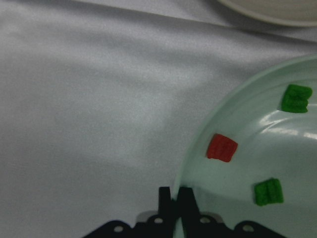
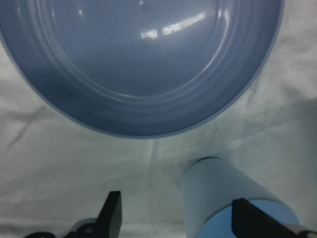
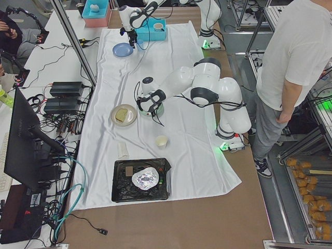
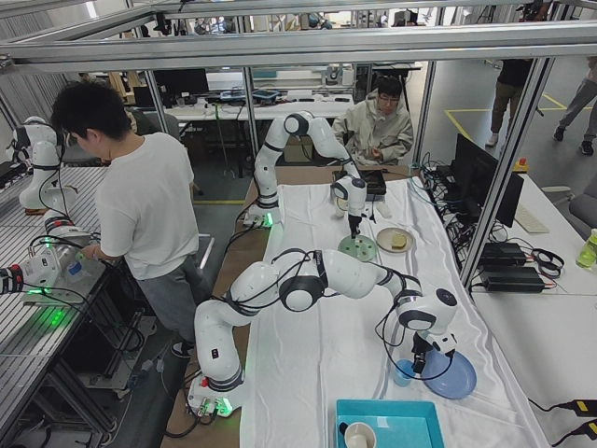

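My left gripper is down at the rim of the pale green plate (image 1: 233,188), its fingers close together on that rim. The plate holds a red piece (image 1: 222,147) and green pieces (image 1: 296,98) (image 1: 268,192). My right gripper stands open beside the blue plate (image 2: 138,59), with a light blue cup (image 2: 218,188) at its right finger; whether the finger touches the cup is unclear.
A beige plate (image 3: 115,114) with a yellow item lies beside the green plate. A white cup (image 3: 161,142), black tray (image 3: 140,194) and turquoise bin (image 4: 392,420) are on the cloth. A person stands alongside the table.
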